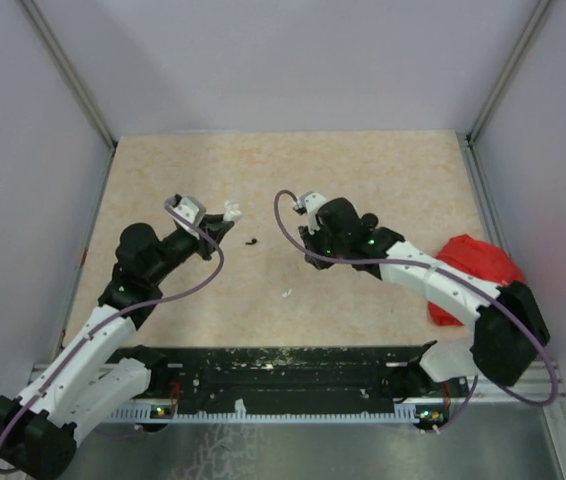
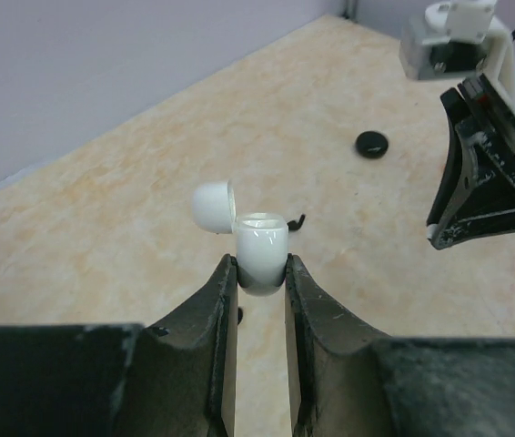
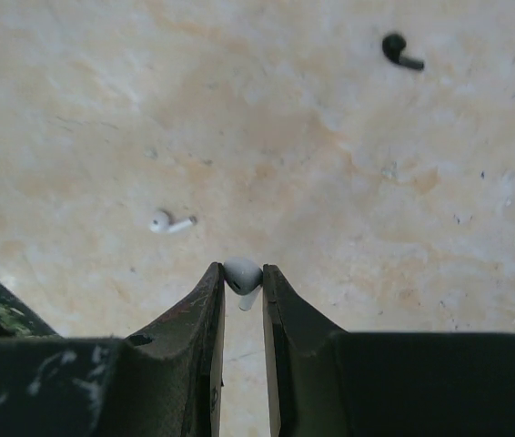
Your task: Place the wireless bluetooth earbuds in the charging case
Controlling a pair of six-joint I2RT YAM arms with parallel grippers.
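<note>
In my left gripper is the white charging case (image 2: 262, 238), gripped at its base, its lid (image 2: 213, 208) standing open. What lies inside the case cannot be seen. My right gripper points down at the table, closed on a white earbud (image 3: 242, 276) whose stem shows below the tips. Another white earbud (image 3: 166, 221) lies on the table, up and left of these fingertips in the right wrist view. From above, the case (image 1: 232, 210) is at left of centre and the right gripper (image 1: 320, 264) to its right.
A black earbud (image 1: 251, 241) lies between the arms. The round black case (image 1: 369, 220) sits behind the right arm. Red cloth (image 1: 481, 270) is bunched at the right edge. The back of the table (image 1: 283, 165) is clear.
</note>
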